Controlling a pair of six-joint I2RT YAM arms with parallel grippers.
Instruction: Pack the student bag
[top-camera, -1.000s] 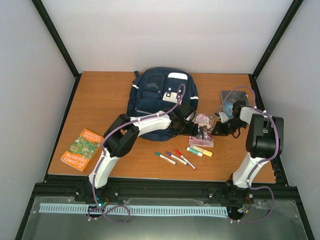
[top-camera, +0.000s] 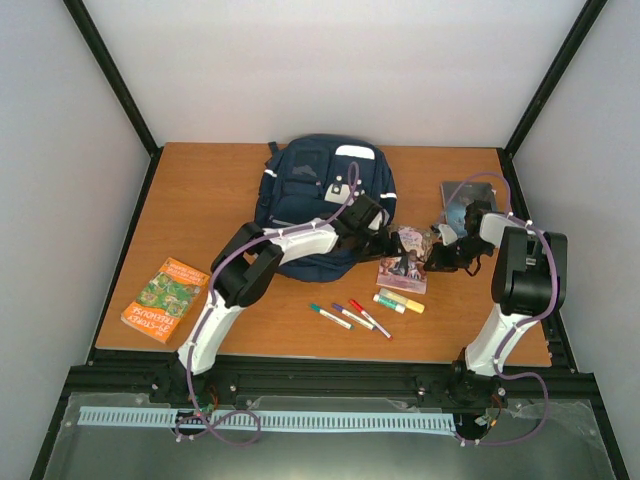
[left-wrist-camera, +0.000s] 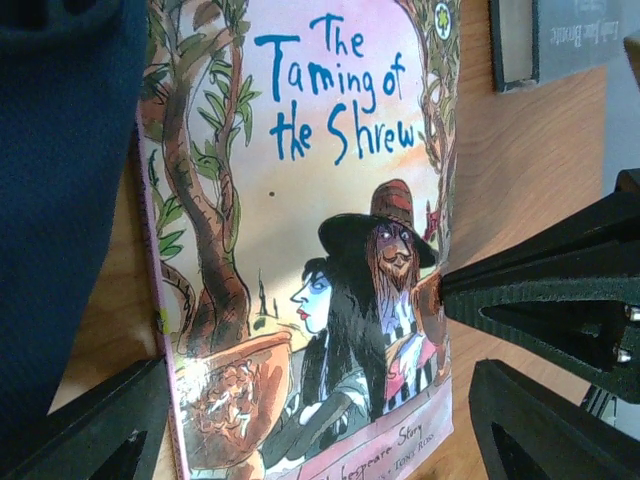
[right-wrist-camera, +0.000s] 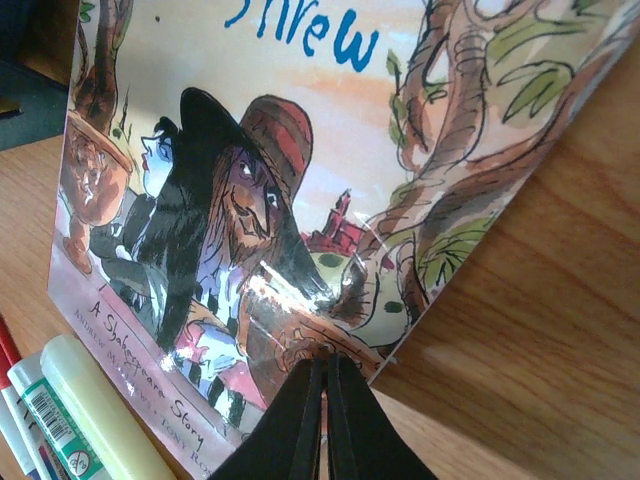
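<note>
The Taming of the Shrew book (top-camera: 405, 270) lies flat right of the navy backpack (top-camera: 310, 185). My left gripper hangs over it, fingers apart at either side of the lower cover in the left wrist view, the book's left edge beside the backpack's fabric. My right gripper is shut, its fingertips at the book's edge on the lower cover; nothing clearly shows between them.
An orange book (top-camera: 163, 300) lies front left, a dark grey book (top-camera: 455, 190) back right. Several markers (top-camera: 370, 318) and two glue sticks (top-camera: 400, 300) lie at the front. The left of the table is mostly clear.
My left gripper and arm have shifted very slightly over the book. The right arm looks unchanged, but the book has turned slightly.
</note>
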